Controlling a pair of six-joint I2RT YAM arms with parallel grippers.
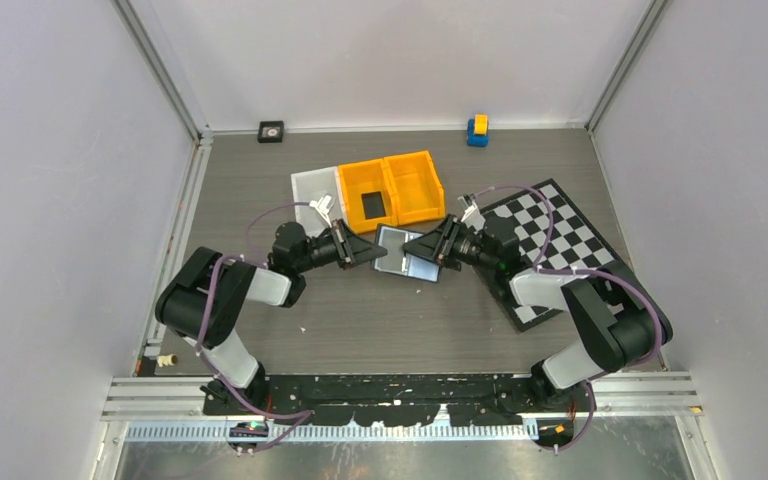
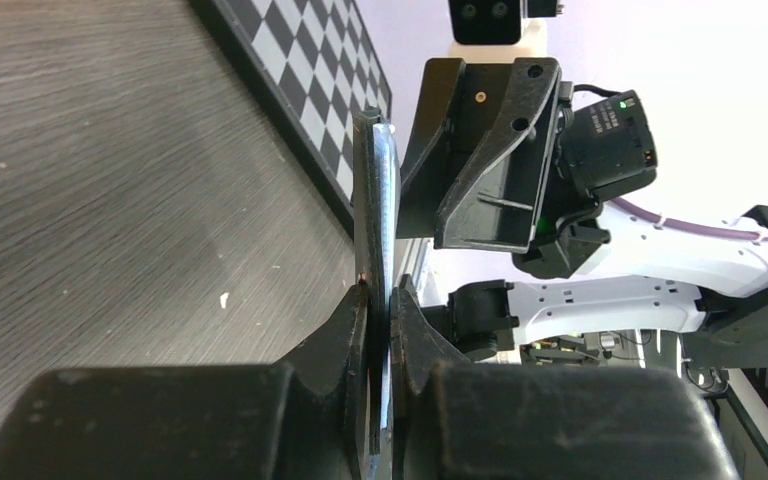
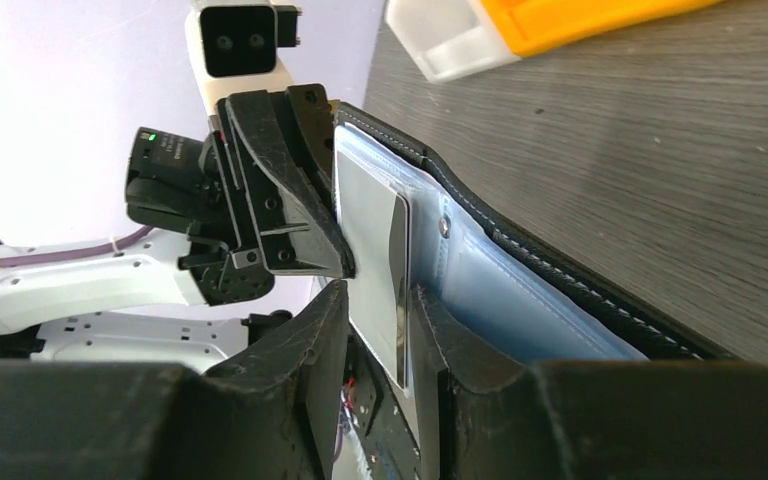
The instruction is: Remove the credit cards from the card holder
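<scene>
An open card holder (image 1: 423,262), dark outside with a pale blue plastic lining (image 3: 520,300), is held flat between my two grippers over the middle of the table. In the left wrist view it appears edge-on, with my left gripper shut on its edge. In the right wrist view a grey card (image 3: 370,240) stands along the lining, and my right gripper has its fingertips at that card's near edge; how firmly they grip is hard to see. The left fingertips reach the holder's far side in that view.
An orange two-part bin (image 1: 415,185) with a white section (image 1: 312,186) lies behind the grippers. A checkered board (image 1: 560,240) is at right. A small black box (image 1: 271,131) and a blue-yellow object (image 1: 478,135) stand at the back. The front-middle table is clear.
</scene>
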